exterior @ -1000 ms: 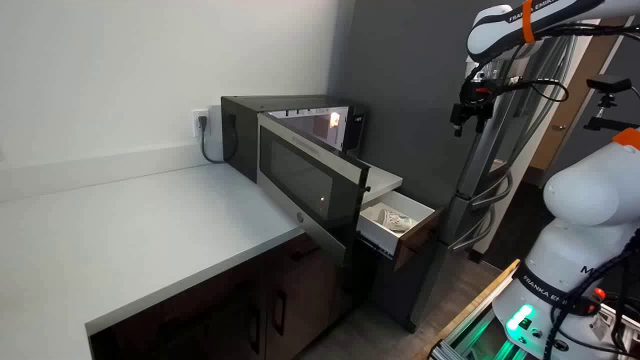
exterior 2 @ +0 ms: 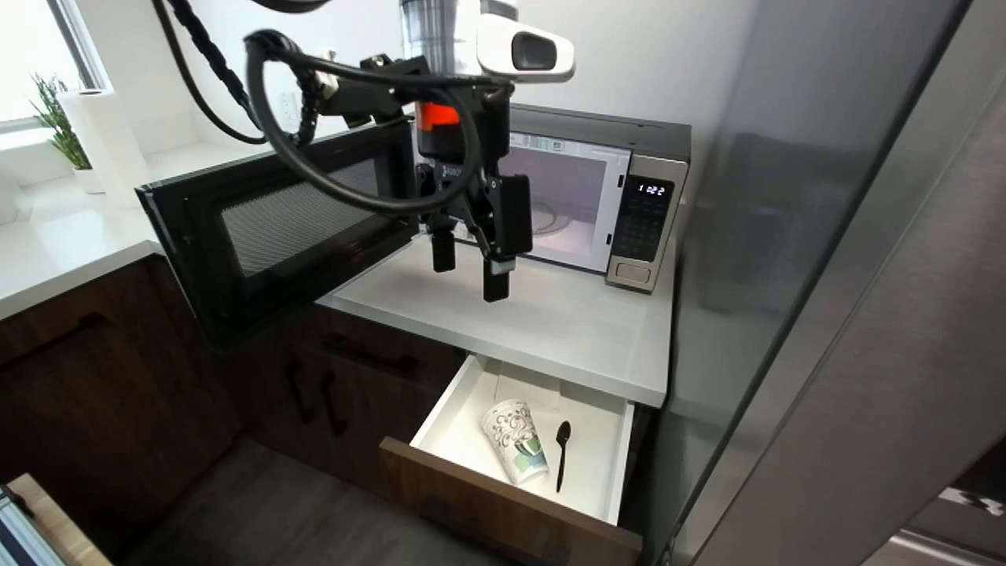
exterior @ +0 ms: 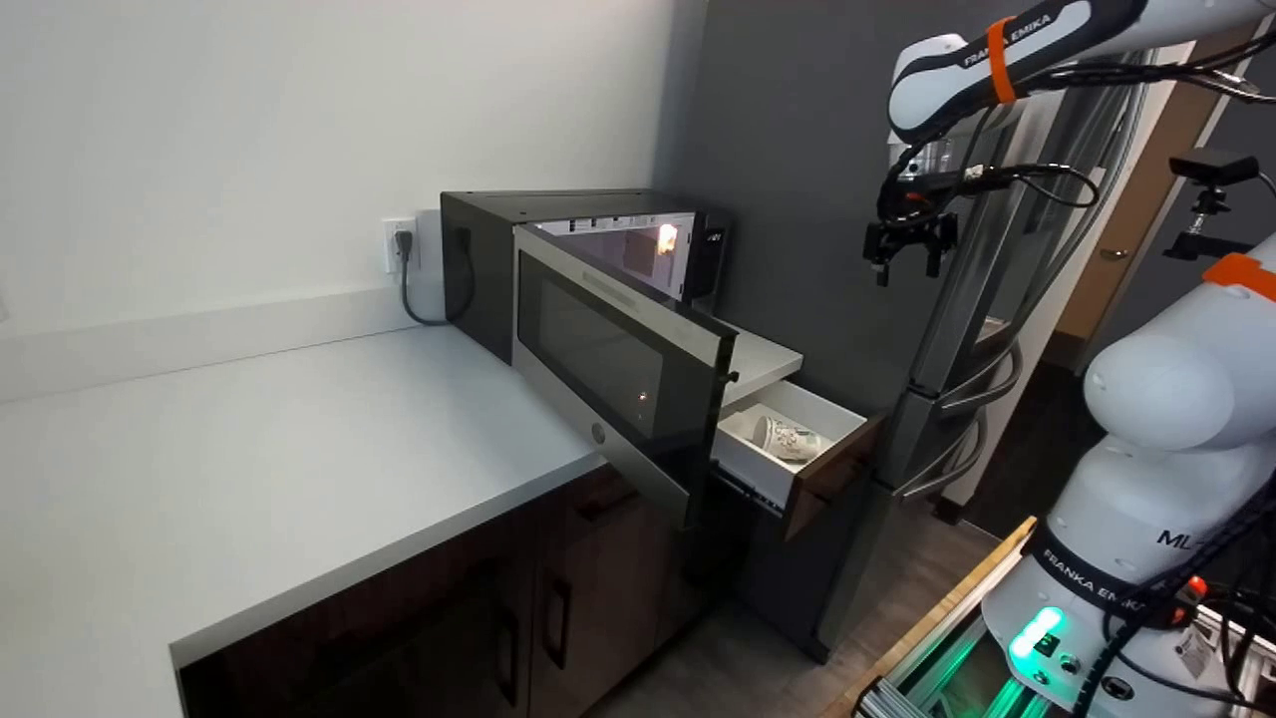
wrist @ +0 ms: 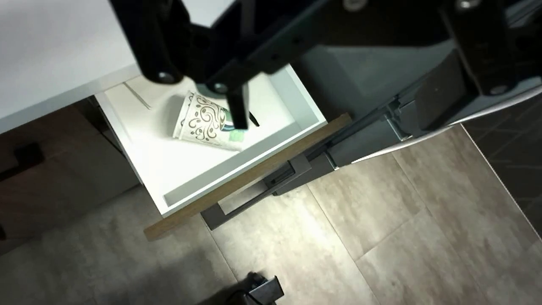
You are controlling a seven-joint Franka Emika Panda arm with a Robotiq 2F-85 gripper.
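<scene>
My gripper [exterior 2: 469, 270] hangs open in the air with nothing between its fingers. In exterior view 1 the gripper [exterior: 908, 264] is well above and to the right of the pulled-out drawer. A white paper cup [exterior 2: 515, 440] with a swirl pattern lies on its side in the white drawer [exterior 2: 604, 512]. Beside it lies a black spoon [exterior 2: 563, 435]. From the wrist view, the cup [wrist: 201, 122] shows below the arm's dark parts, and the spoon [wrist: 254, 119] is mostly hidden by a finger.
The microwave [exterior 2: 651, 226] stands on the counter, its door [exterior: 622, 359] swung wide to the drawer's left. A tall grey fridge [exterior 2: 849, 311] borders the right side. Clear counter [exterior 2: 585, 311] lies in front of the microwave.
My arm and gripper have moved left and slightly down in exterior view 1, closer to the drawer. The cup, drawer and microwave door look unchanged.
</scene>
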